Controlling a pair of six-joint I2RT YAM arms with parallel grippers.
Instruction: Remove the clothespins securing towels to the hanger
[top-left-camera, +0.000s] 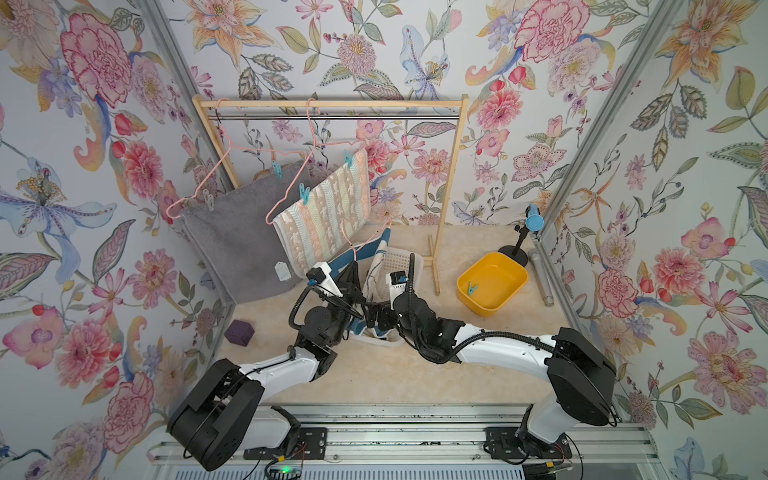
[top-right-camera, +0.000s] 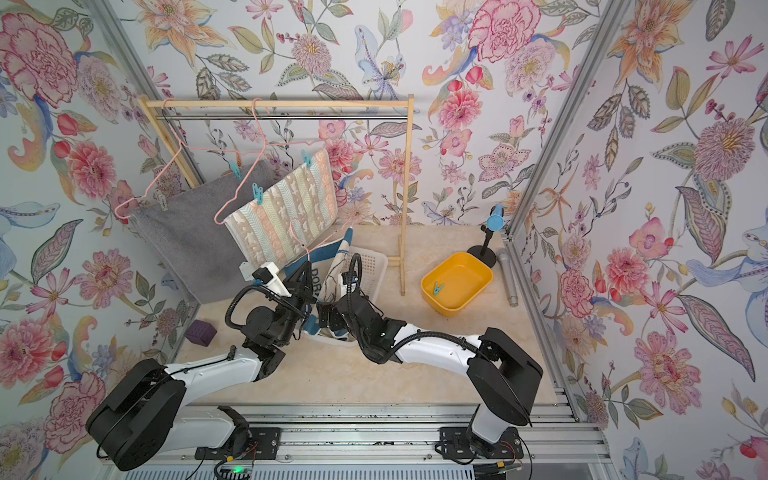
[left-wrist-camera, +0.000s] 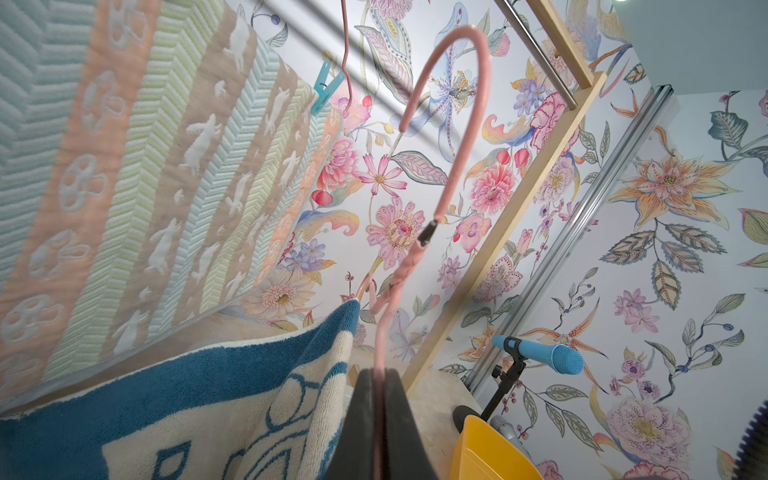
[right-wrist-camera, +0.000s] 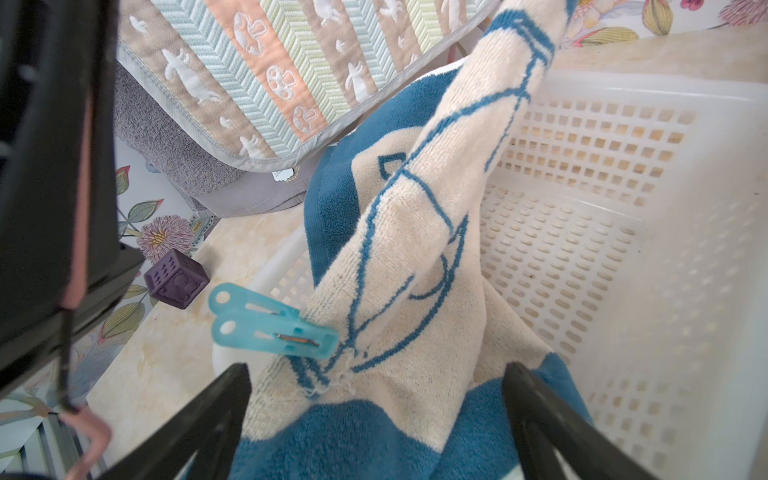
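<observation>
My left gripper is shut on a pink hanger (left-wrist-camera: 468, 112), holding it above the white basket (right-wrist-camera: 608, 128) with a blue-and-white towel (right-wrist-camera: 400, 240) hanging from it. In the right wrist view a blue clothespin (right-wrist-camera: 272, 324) clips that towel, and my right gripper stands open just in front of it. A striped towel (top-left-camera: 324, 216) and a grey towel (top-left-camera: 232, 240) hang on hangers on the rack, with more clothespins (top-left-camera: 304, 194).
An orange bin (top-left-camera: 500, 280) with a clothespin in it stands at right, near a blue object on a black stand (top-left-camera: 520, 252). A purple cube (top-left-camera: 240, 333) lies at left. The front table is clear.
</observation>
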